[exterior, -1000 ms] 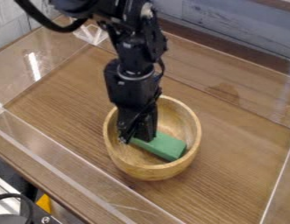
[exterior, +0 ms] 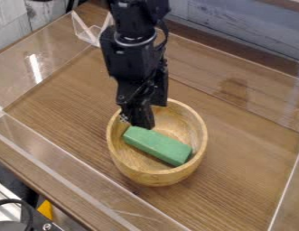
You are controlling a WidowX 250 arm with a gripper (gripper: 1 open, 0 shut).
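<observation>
A green block [exterior: 158, 145] lies at a slant in a round tan wooden bowl [exterior: 177, 172] on the wooden table. My black gripper [exterior: 141, 114] hangs open over the back left of the bowl, above and behind the block, with nothing visible between its fingers.
The wooden table [exterior: 236, 185] is mostly clear left and right of the bowl. A clear plastic object [exterior: 91, 25] stands at the back left. A pale wall runs along the back. Black and yellow objects, partly cut off, sit at the lower left edge.
My gripper has risen away from the block, which is now more exposed. The block has stayed in place within the bowl since a second ago.
</observation>
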